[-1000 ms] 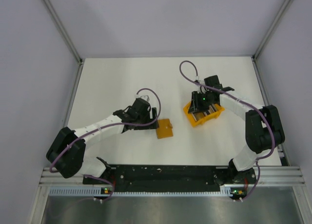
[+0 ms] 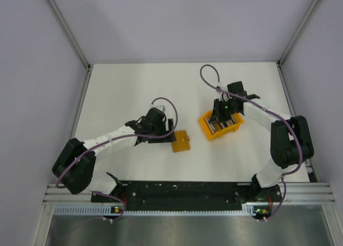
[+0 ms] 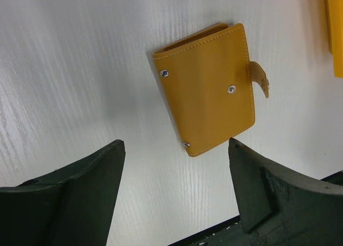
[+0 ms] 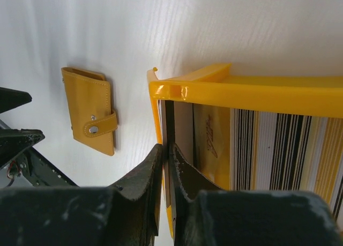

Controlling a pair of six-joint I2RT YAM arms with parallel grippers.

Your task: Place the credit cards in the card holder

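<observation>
In the left wrist view the brown leather card holder (image 3: 209, 90) lies flat on the table, its snap strap sticking out to one side. My left gripper is open above the table near it, with bare table between its fingers. My right gripper is shut on a dark card (image 4: 170, 120) at the end of the yellow rack (image 4: 257, 93). That card still stands upright at the rack's end wall, its lower part hidden by the fingers. More cards (image 4: 284, 144) stand on edge in a row inside the rack.
From above, the yellow rack (image 2: 236, 127) stands right of the card holder (image 2: 181, 144), with a strip of bare table between them. The rack's raised rim runs close around my right fingertips. The white table (image 2: 128, 88) is clear at the back and left.
The rack has shifted slightly in the top view. The left gripper stays open.
</observation>
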